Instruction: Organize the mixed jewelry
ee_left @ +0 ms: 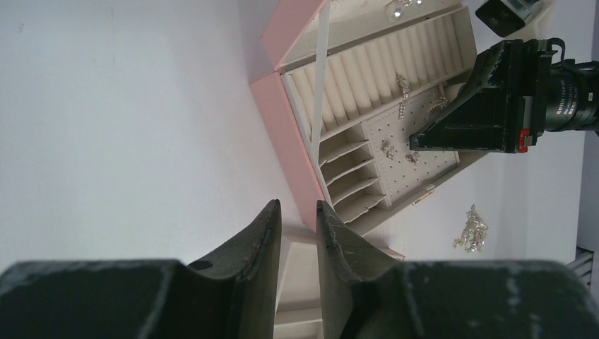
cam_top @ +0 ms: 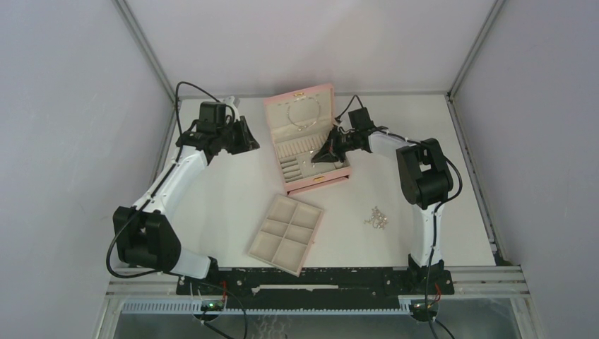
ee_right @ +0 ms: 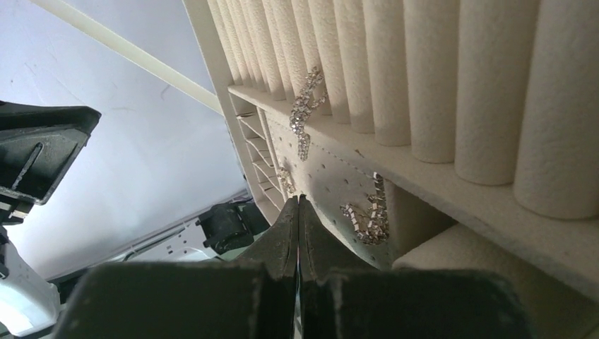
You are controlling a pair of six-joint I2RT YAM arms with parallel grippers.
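Note:
The pink jewelry box (cam_top: 319, 185) stands with its lid up, and a necklace (cam_top: 304, 111) hangs inside the lid. Over its perforated panel, my right gripper is shut, with no jewelry visible between its fingertips. A sparkling strand (ee_right: 301, 113) lies across the ring rolls' edge and hangs onto the panel; another sparkling piece (ee_right: 371, 222) is at the panel's end. Small earrings (ee_left: 388, 150) show on the panel in the left wrist view. Left of the box my left gripper hangs open and empty. A small heap of jewelry (cam_top: 378, 217) lies on the table at right.
An empty divided tray (cam_top: 278, 229) lies in front of the box. Inside the box, slotted dividers (ee_left: 351, 173) border the panel's left side. White table is free between the left arm and the box, and around the heap.

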